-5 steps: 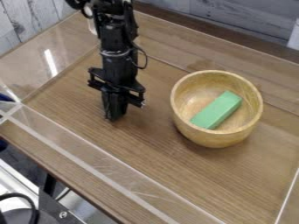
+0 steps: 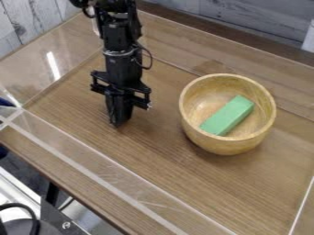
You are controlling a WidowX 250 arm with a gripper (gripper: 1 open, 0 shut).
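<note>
The black robot arm comes down from the top left, and its gripper (image 2: 119,110) is low over the wooden table, left of a tan round bowl (image 2: 252,136). The gripper looks shut, with nothing visible between its fingers, though its dark tips are hard to make out. A green rectangular block (image 2: 229,116) lies tilted inside the bowl.
The wooden table (image 2: 147,184) is largely clear in front of the arm and behind the bowl. A small white object stands at the back left behind the arm. Cables lie off the table's edge at the lower left.
</note>
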